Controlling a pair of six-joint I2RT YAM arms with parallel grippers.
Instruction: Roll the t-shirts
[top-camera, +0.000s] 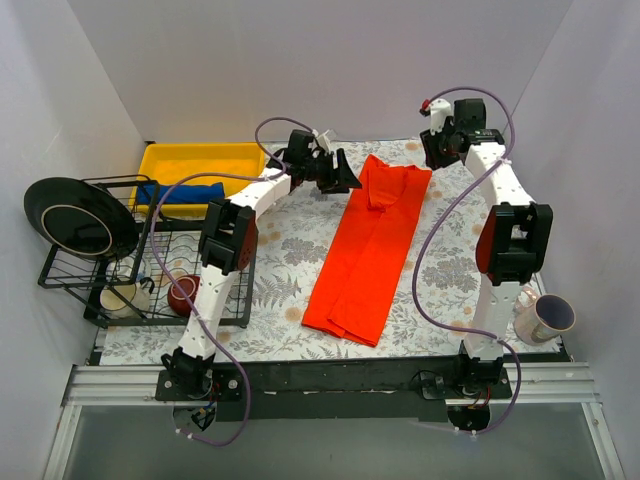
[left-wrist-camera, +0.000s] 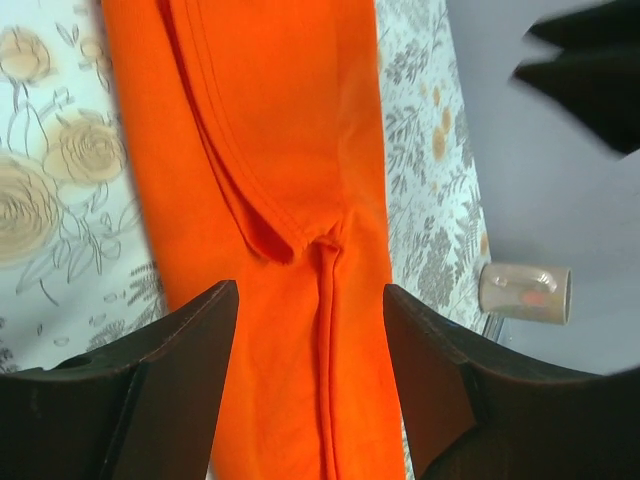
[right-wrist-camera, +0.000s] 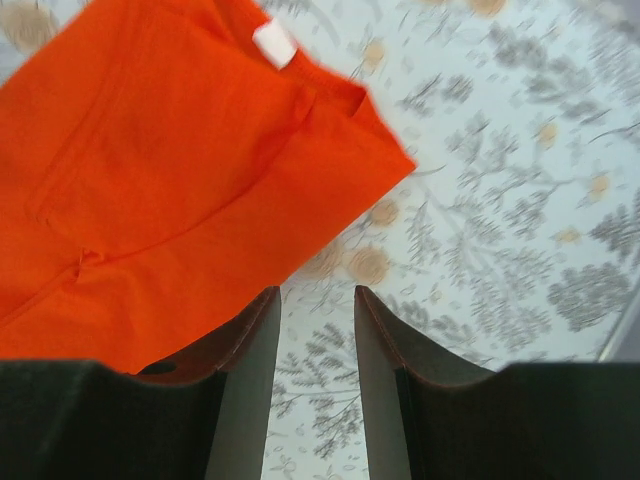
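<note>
An orange t-shirt (top-camera: 368, 250), folded into a long narrow strip, lies flat on the patterned table, its collar end at the back. Part of its upper edge is turned over into a loose flap (left-wrist-camera: 270, 110). My left gripper (top-camera: 345, 176) is beside the shirt's upper left edge; in the left wrist view its open fingers (left-wrist-camera: 190, 370) are above the orange cloth. Off the shirt's upper right corner is my right gripper (top-camera: 435, 156). Its fingers (right-wrist-camera: 250, 365) stand apart, with only tablecloth showing between them. A small white tag (right-wrist-camera: 274, 43) shows near the collar.
At the back left, a yellow bin (top-camera: 235, 156) holds a rolled blue cloth (top-camera: 183, 193). A black dish rack (top-camera: 237, 300) with dishes fills the left side. A mug (top-camera: 545, 317) stands at the front right. Bare tablecloth lies on both sides of the shirt.
</note>
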